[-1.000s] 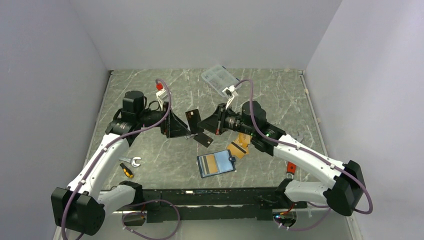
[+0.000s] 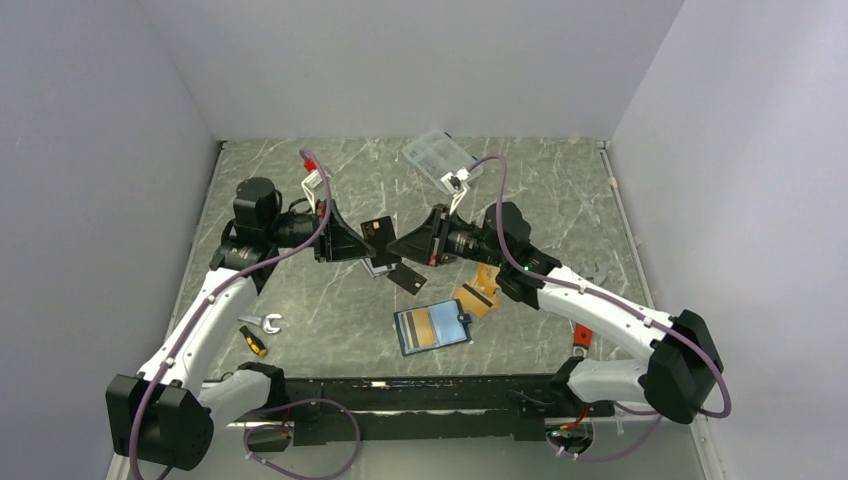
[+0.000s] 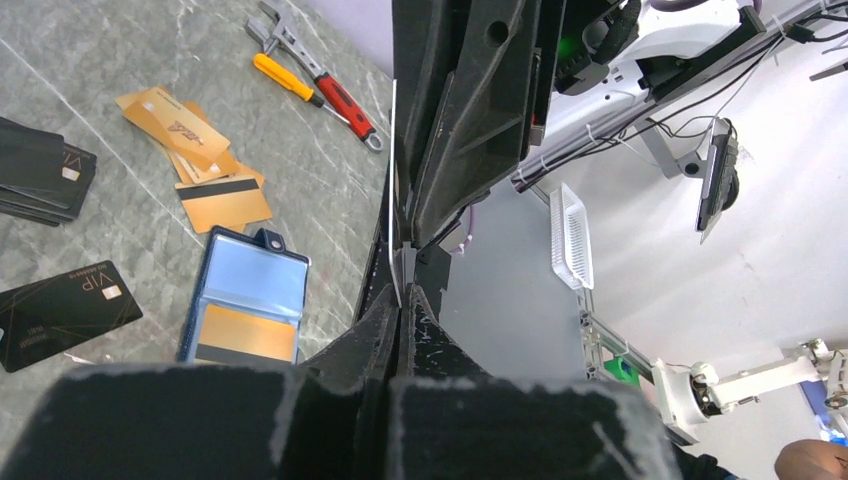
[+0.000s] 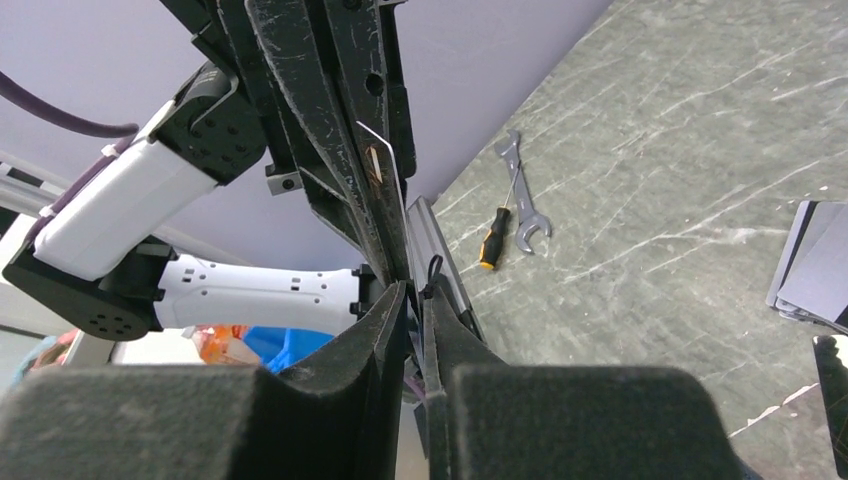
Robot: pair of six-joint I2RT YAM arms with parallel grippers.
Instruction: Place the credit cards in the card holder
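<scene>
A black card [image 2: 379, 234] is held up between the two grippers. My right gripper [image 2: 392, 250] is shut on its right edge; in the right wrist view the card's thin edge [image 4: 402, 205] runs into the fingertips. My left gripper [image 2: 373, 252] is shut at the card's left side. The card edge [image 3: 392, 190] reaches its tips in the left wrist view, but whether it is pinched there is unclear. The blue card holder [image 3: 252, 262] lies open below with a gold striped card [image 3: 245, 333] in it. Another black VIP card [image 3: 70, 312] rests beside the holder.
Loose gold cards [image 3: 185, 130] and a stack of dark cards [image 3: 40, 170] lie on the table. Grey cards [image 2: 380, 269] sit beneath the grippers. A clear box [image 2: 437, 157] is at the back; a wrench [image 2: 262, 323] and screwdriver [image 2: 253, 341] lie at left.
The black card and right gripper have shifted slightly left. My left gripper moved left and away from the front edge, its fingers closing at the card.
</scene>
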